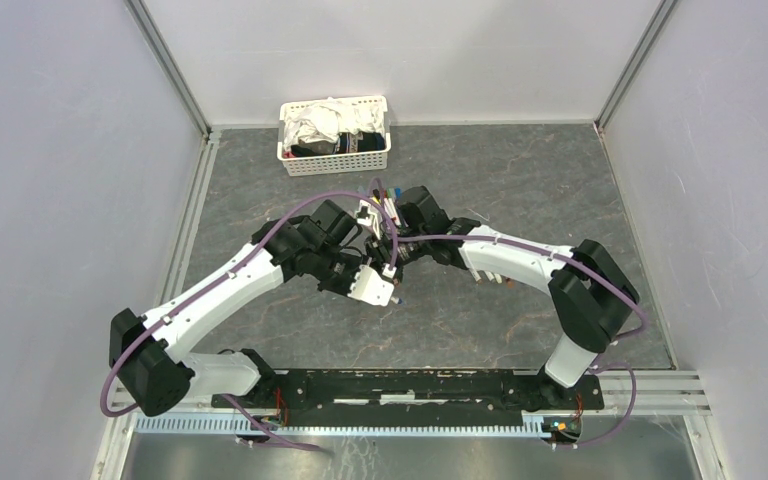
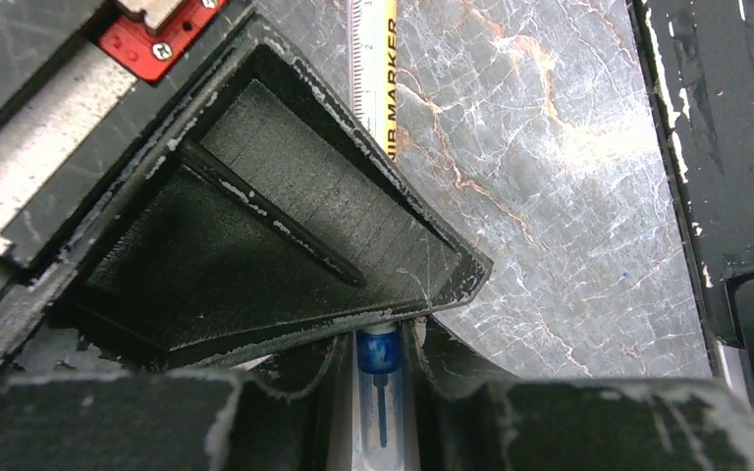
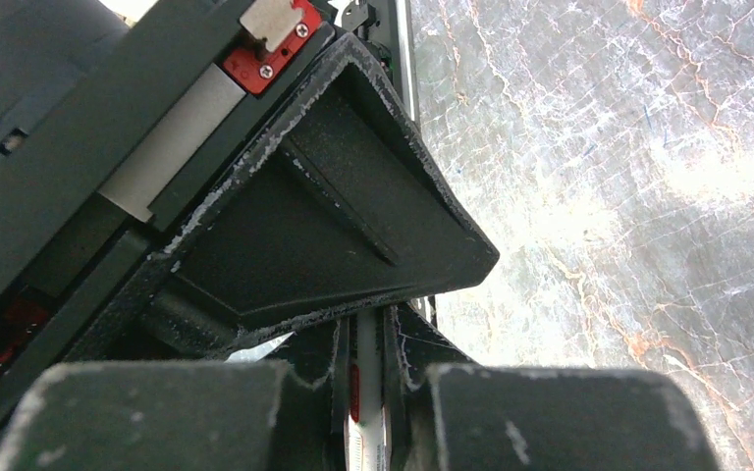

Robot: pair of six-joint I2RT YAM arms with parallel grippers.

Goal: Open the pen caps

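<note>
In the left wrist view, a pen with a blue band and a clear part (image 2: pixel 379 355) stands between the fingers of my left gripper, shut around it. My right gripper is shut around a pen's grey part (image 3: pixel 368 343); red and white show lower on that pen. The two grippers meet in the middle of the table in the top view, where the arms hide the pens. Whether both hold the same pen, I cannot tell. The white and yellow part in the left wrist view is the body of the pen between my left gripper's fingers.
Several pens (image 1: pixel 385 200) lie behind the grippers, and a few more (image 1: pixel 491 277) under the right forearm. A white basket (image 1: pixel 335 166) with cloth stands at the back. Free table (image 1: pixel 520 180) is at the right rear. Purple cables hang along both arms.
</note>
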